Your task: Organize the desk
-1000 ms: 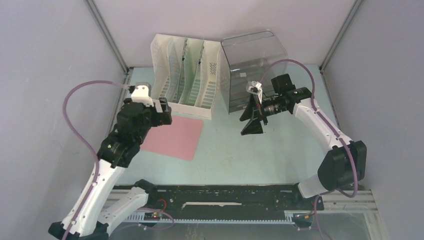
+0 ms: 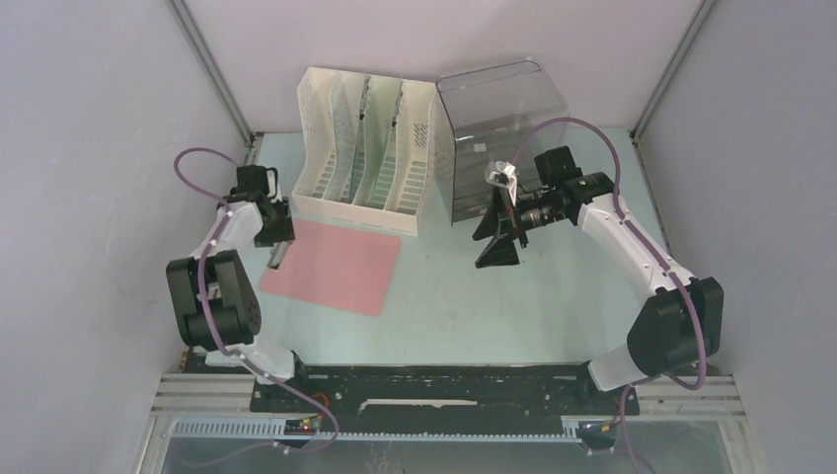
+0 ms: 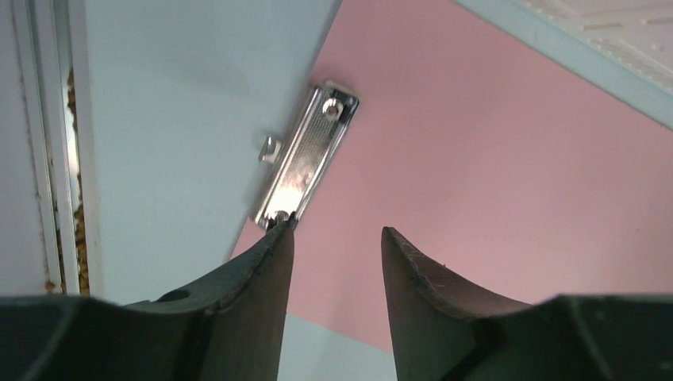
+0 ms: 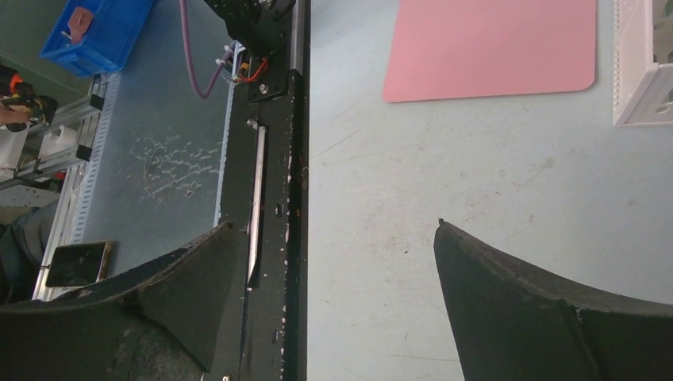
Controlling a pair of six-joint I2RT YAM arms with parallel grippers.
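Observation:
A pink clipboard point(image 2: 341, 267) lies flat on the left of the table, below the file rack. Its metal clip point(image 3: 305, 155) is at the board's left edge, in front of my left fingers in the left wrist view. Over that clip end hangs my left gripper, part open, nothing between its fingers. The white file rack point(image 2: 367, 212) stands at the back with several slots, some lined with pale green dividers. Right of centre, my right gripper point(image 2: 496, 242) is open and empty above bare table.
A clear grey plastic holder point(image 2: 503, 128) stands beside the rack at the back. The table's middle and front right point(image 2: 494, 316) are free. The left side rail and wall are close to my left arm.
My left arm has come lower and moved left, uncovering the rack's front left corner and showing the clipboard's clip. The right arm, clipboard and rack stay in place.

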